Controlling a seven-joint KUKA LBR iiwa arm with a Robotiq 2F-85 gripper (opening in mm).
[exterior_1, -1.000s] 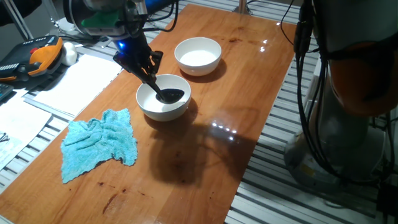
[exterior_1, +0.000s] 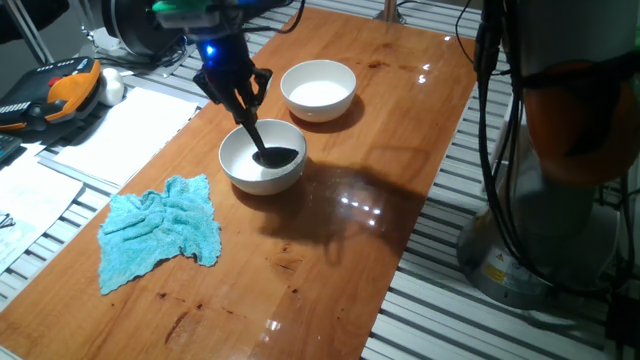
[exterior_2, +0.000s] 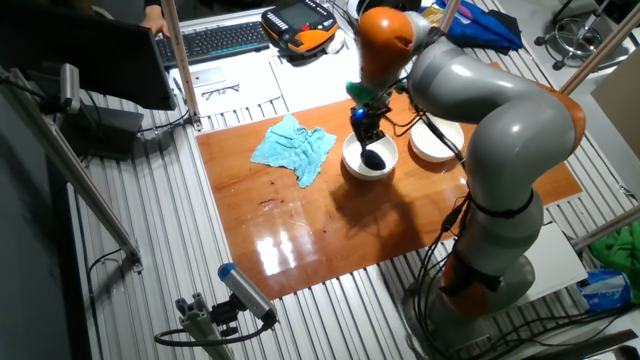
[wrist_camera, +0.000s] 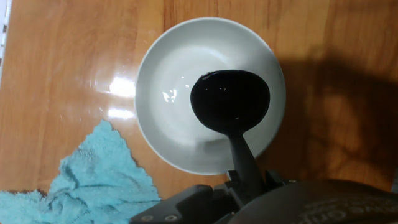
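Note:
My gripper is shut on the handle of a black ladle (wrist_camera: 230, 102), whose round head points away from the fingers. In exterior view 1 the ladle head (exterior_1: 276, 157) sits within the rim of the nearer white bowl (exterior_1: 262, 180); whether it touches the bowl is unclear. From the wrist view, the head covers the right middle of this bowl (wrist_camera: 168, 124), and small bright glints show inside. A second white bowl (exterior_1: 318, 92) stands behind the first; its inside looks plain white.
A crumpled turquoise cloth (exterior_1: 160, 232) lies on the wooden board (exterior_1: 300, 290), left of the nearer bowl. Papers and an orange-black device (exterior_1: 60, 95) are off the board's left side. The board's front half is clear except for the turquoise cloth.
My gripper has shifted slightly right in exterior view 1, and the ladle handle now stands steeper. The ladle head stays over the nearer bowl. Bowls and cloth have not moved.

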